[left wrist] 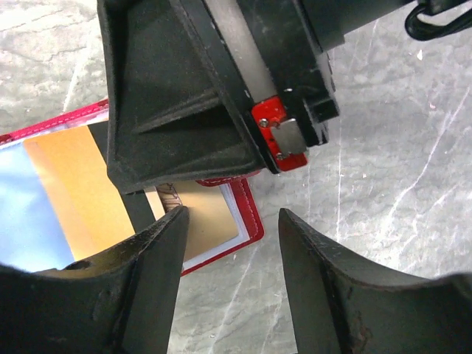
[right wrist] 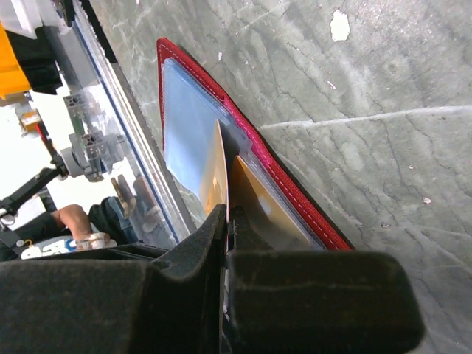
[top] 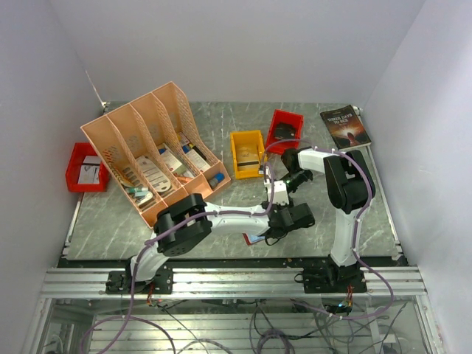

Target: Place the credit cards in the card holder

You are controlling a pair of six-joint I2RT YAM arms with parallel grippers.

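Note:
The open card holder has a red edge and clear sleeves, and lies on the marble-look table; in the top view only a corner shows past my left arm. My right gripper is shut on a thin orange card, standing nearly edge-on over the holder. The card's black stripe shows in the left wrist view. Another orange-tan card is inside the holder's sleeve. My left gripper is open: one finger overlaps the holder's edge in view, the other is over bare table.
A yellow bin and a red bin stand behind the arms. At the left are a peach divided organizer and another red bin. A book lies at the back right. Table right of the holder is clear.

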